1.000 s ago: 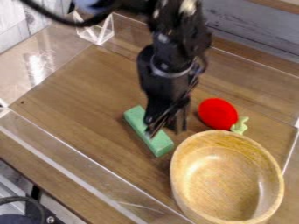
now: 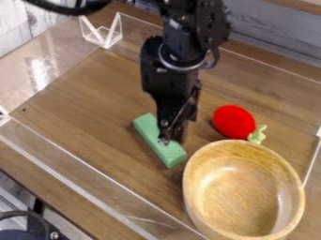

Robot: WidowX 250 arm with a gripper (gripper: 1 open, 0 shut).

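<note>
A black gripper [image 2: 167, 111] hangs over the middle of the wooden table, its fingertips just above the middle of a green block [image 2: 160, 141] lying on the surface. The two fingers appear spread, with nothing clearly between them; the near one partly blends with the dark wrist. To the right lies a red strawberry-like object [image 2: 234, 121] with green leaves, and below it a large pale wooden bowl [image 2: 243, 216].
Clear acrylic edging runs along the table's left and near sides, with a clear bracket [image 2: 103, 32] at the back left. The table's left half is bare wood. The bowl fills the front right.
The gripper has shifted slightly since a second ago, its fingertips now a little higher over the green block. The block, red object and bowl have stayed put.
</note>
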